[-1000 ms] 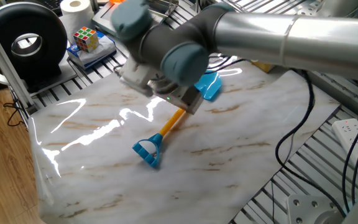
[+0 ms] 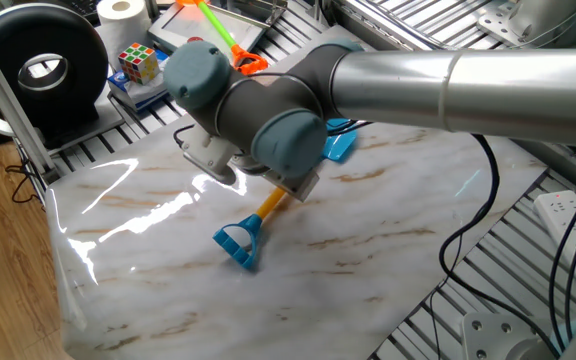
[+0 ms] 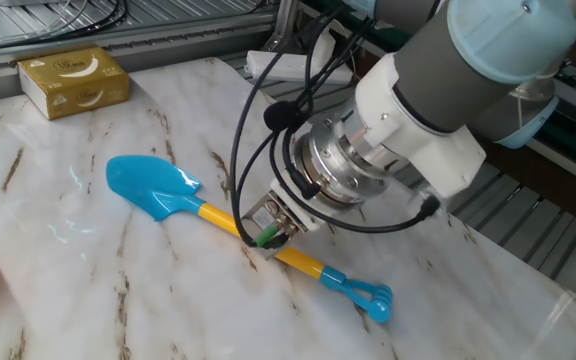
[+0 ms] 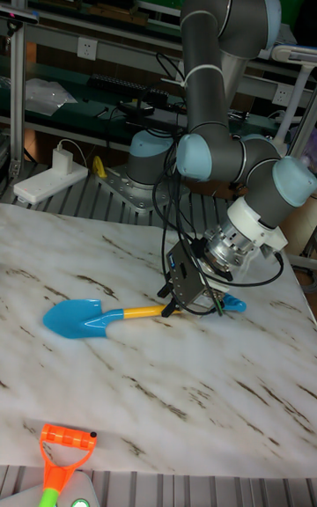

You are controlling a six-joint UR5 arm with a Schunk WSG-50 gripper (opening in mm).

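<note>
A toy shovel with a blue blade (image 3: 153,185), a yellow shaft (image 3: 301,262) and a blue handle (image 3: 366,297) lies on the marble-patterned table. My gripper (image 3: 270,246) is low over the yellow shaft in exterior view 2, and part of the shaft is hidden behind it. In exterior view 3 the gripper (image 4: 195,306) hangs tilted over the handle half of the shovel, with dark finger parts close to the shaft. Whether the fingers touch the shaft or stand to either side of it does not show clearly. From exterior view 1, the arm covers the shovel's middle.
A yellow box (image 3: 74,82) stands at the table's far edge. Off the table are a green toy with an orange handle (image 4: 69,441), a puzzle cube (image 2: 139,63) and a power strip (image 2: 565,226). The table around the shovel is bare.
The arm and gripper have shifted slightly left and downward in exterior view 1. The shovel lies where it was.
</note>
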